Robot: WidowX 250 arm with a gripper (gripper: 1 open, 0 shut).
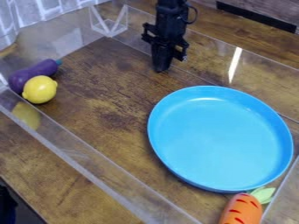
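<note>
The black gripper (163,54) is at the back centre of the wooden surface, near the clear wall, with its fingers drawn together and nothing visible between them. A blue plate (219,136) lies at the right. At the left sit a purple eggplant (33,73) and a yellow lemon (40,89) beside it. An orange toy carrot (243,210) lies at the bottom right, just below the plate.
A transparent-walled tray (82,155) borders the area on the wooden table. The middle-left of the surface, between the lemon and the plate, is bare.
</note>
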